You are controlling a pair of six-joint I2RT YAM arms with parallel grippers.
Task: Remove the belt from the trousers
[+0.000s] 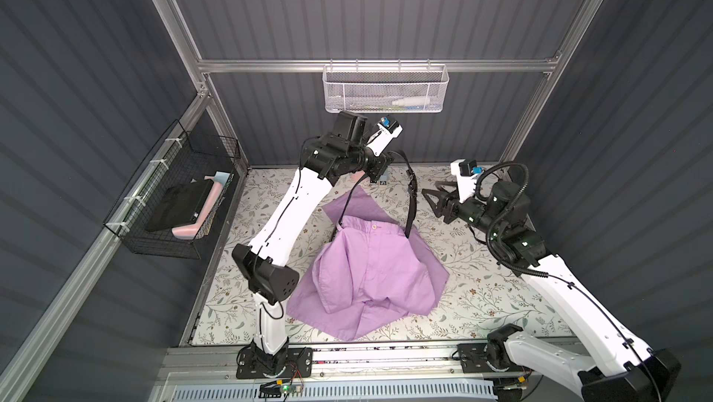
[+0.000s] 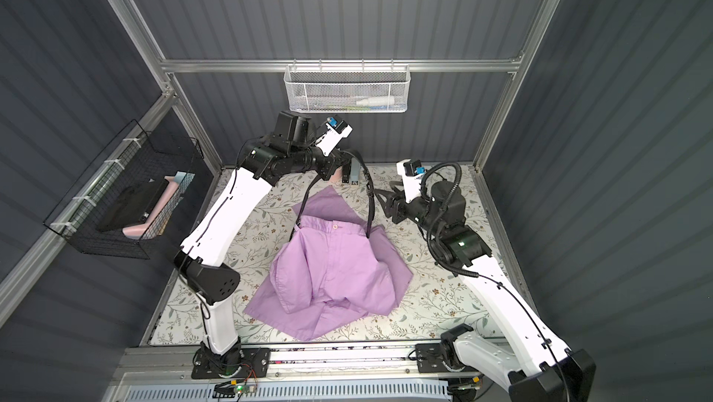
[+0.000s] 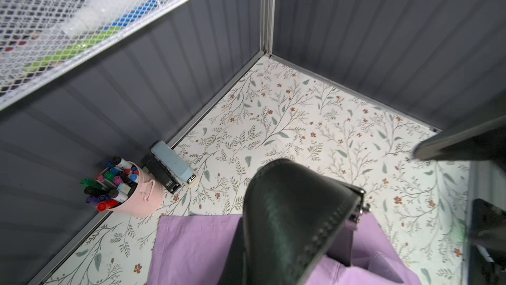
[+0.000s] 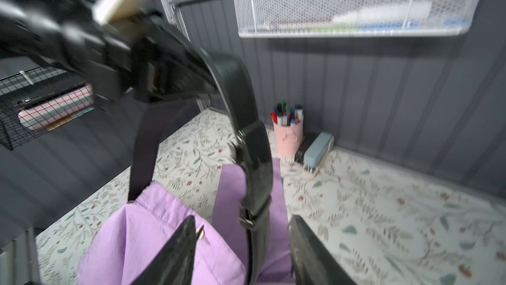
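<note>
The lilac trousers [image 1: 367,268] lie on the table, waistband toward the back. The black belt [image 1: 412,201] rises in an arch from both sides of the waistband [image 2: 334,225] to my left gripper [image 1: 381,168]. That gripper is shut on it, high behind the waistband; the belt [image 3: 300,216] fills the lower middle of the left wrist view and hides the fingertips. Just right of the belt's right strand, my right gripper [image 1: 433,201] stands open. In the right wrist view its spread fingers [image 4: 181,256] frame the strand [image 4: 256,179], with no grip visible.
A pink pen cup [image 3: 139,198] and a grey-blue stapler [image 3: 173,161] stand at the back wall. A white mesh basket [image 1: 386,90] hangs above, and a black wire basket [image 1: 178,201] at the left. The table's right side is bare.
</note>
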